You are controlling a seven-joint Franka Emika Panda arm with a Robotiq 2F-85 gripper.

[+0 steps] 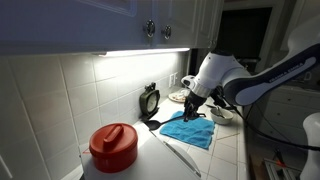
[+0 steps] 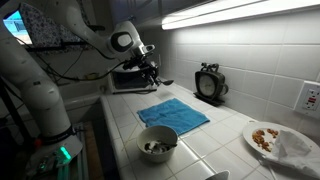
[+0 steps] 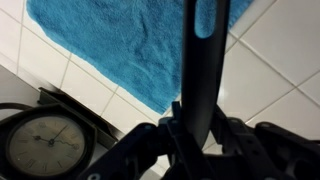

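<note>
My gripper (image 1: 191,115) is shut on a black long-handled utensil (image 1: 154,125), which looks like a ladle or spoon. In the wrist view the utensil's dark handle (image 3: 205,60), with a slot near its end, runs between the fingers. The utensil's rounded end (image 2: 168,82) points toward the tiled wall, held above the counter. A blue towel (image 2: 174,115) lies spread on the tiles below and beside the gripper.
A red lidded pot (image 1: 114,150) stands at the near left. The white bowl (image 2: 158,146) holds something unclear. A black clock (image 2: 210,82) stands by the wall. One plate (image 2: 262,138) carries small brown pieces, with a white cloth (image 2: 296,152) beside it.
</note>
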